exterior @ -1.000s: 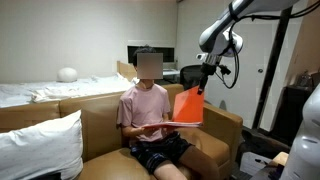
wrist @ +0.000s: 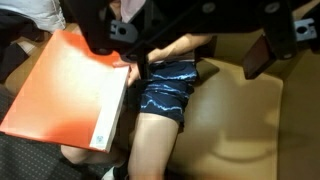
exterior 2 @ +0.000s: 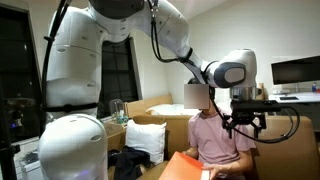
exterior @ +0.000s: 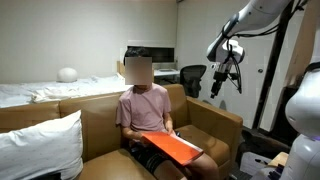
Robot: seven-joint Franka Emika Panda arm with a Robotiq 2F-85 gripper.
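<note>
A flat red-orange binder, its cover down, lies on the lap of a seated person in a pink shirt and dark shorts. One of the person's hands rests at its edge. In the wrist view the binder fills the left side, with a white label near its corner. My gripper hangs in the air to the right of the person, above the sofa's arm side. It is open; in the wrist view, bare thigh and tan seat show between its dark fingers, and nothing is held.
The tan sofa has a white pillow at its left. Behind it stand a bed with white bedding and a dark chair. The seat cushion beside the person is bare.
The binder's cover stood raised near my gripper before; now it is folded down flat over the white inside. My gripper has shifted a little right and lower.
</note>
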